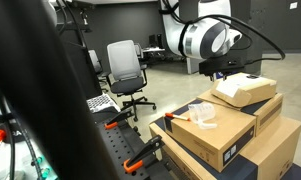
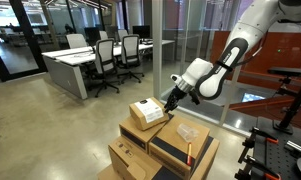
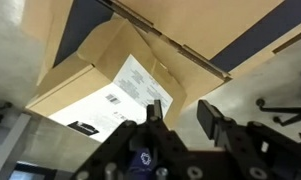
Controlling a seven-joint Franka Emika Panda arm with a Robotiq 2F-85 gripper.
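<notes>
My gripper reaches in from the bottom of the wrist view. Its dark fingers stand apart, and nothing shows between them. Close by lies a small cardboard box [image 3: 62, 92] with a white printed sheet [image 3: 142, 84] on its face. In exterior view 1 this box [image 1: 254, 91] rests on larger cartons, the white sheet [image 1: 229, 87] on its near side. The white arm [image 1: 204, 38] arches over from the left, and the gripper hangs beside the box. From exterior view 2, the box [image 2: 143, 115] stands left of the arm [image 2: 193, 75].
A clear plastic container [image 1: 200, 111] and a red marker [image 1: 177, 117] sit on the front carton [image 1: 228, 141]. A small white item [image 1: 206, 125] lies beside them. Office chairs [image 1: 124, 61] and desks stand farther back, with open floor between.
</notes>
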